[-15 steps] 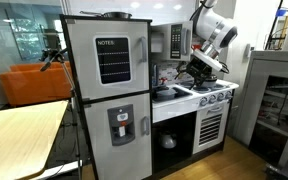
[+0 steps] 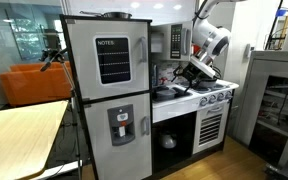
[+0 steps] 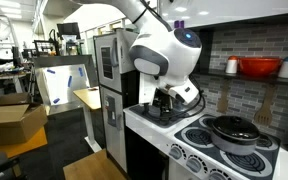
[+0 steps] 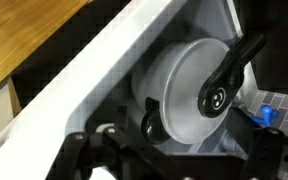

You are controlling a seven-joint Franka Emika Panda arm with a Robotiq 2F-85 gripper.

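In the wrist view a round pot or lid [image 4: 184, 90] with a pale grey top and a long black handle [image 4: 232, 75] sits in a dark basin. A black knob-like part shows at its near side. My gripper is open, its dark fingers [image 4: 84, 150] spread at the bottom of that view, with nothing held between them. From exterior view 1, the gripper [image 2: 188, 76] hangs above the counter, close to a dark pan [image 2: 164, 93] at the sink. Exterior view 2 has the arm [image 3: 166, 52] largely covering the sink area.
A black pot [image 3: 234, 134] stands on the stove, and a red bowl [image 3: 258, 66] sits on the shelf above. The toy fridge [image 2: 111, 70] rises left of the sink. A kettle [image 2: 168, 141] occupies the cubby below. The white counter edge [image 4: 94, 75] borders the basin.
My gripper has moved left and lower over the counter, towards the sink. The fridge and cookware in exterior view 1 look unmoved.
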